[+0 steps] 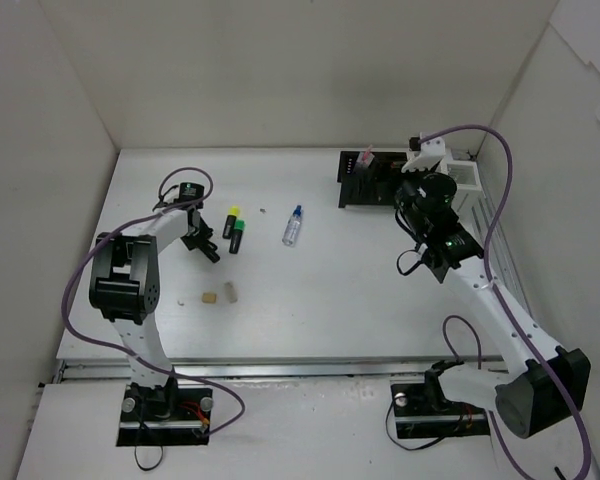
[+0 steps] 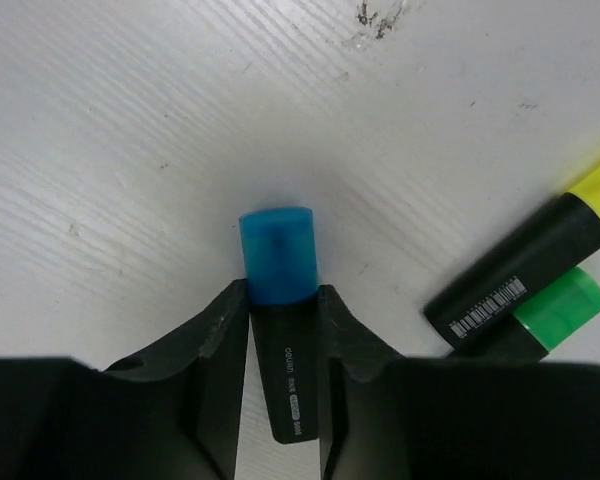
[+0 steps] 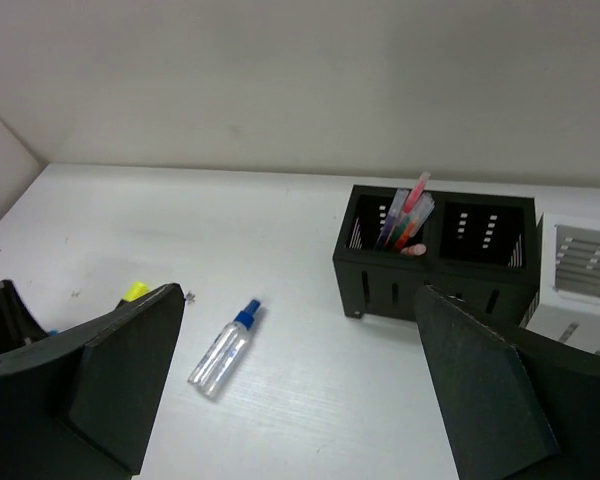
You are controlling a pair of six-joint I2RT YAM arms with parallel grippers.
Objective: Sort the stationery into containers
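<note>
In the left wrist view, a black highlighter with a blue cap (image 2: 278, 255) lies on the table between the fingers of my left gripper. The fingers stand close along both its sides; whether they press on it I cannot tell. Right of it lie a yellow-capped highlighter (image 2: 525, 265) and a green-capped highlighter (image 2: 563, 308). My right gripper is wide open and empty, raised at the right side. A clear bottle with a blue cap (image 3: 223, 355) lies on the table. Several pens (image 3: 408, 215) stand in the black two-part container (image 3: 385, 270).
A white basket (image 3: 585, 300) stands right of the black container. Two small blocks, one tan (image 1: 209, 297) and one grey (image 1: 230, 291), lie towards the front left. The front middle and front right of the table are clear.
</note>
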